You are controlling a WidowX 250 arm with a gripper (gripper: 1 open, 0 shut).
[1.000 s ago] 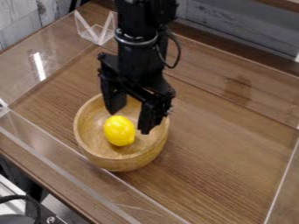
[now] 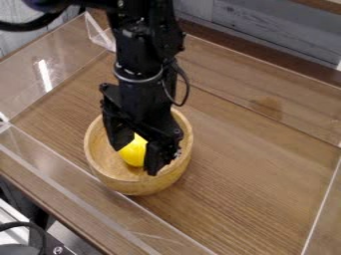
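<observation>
A wooden bowl [image 2: 118, 171] sits on the left part of the wooden table, with a yellow object [image 2: 132, 153] inside it. My black gripper [image 2: 138, 137] hangs low over the bowl, open, with its fingers on either side of the yellow object's upper part. The arm covers much of the bowl's back and part of the yellow object; whether the fingers touch it I cannot tell.
The right half of the table [image 2: 260, 174] is bare wood. A grey panel wall [image 2: 266, 30] runs along the back. Clear plastic edging is at the left, and a black cable lies at the lower left.
My gripper has come lower and a little to the left over the bowl, now covering more of the yellow object.
</observation>
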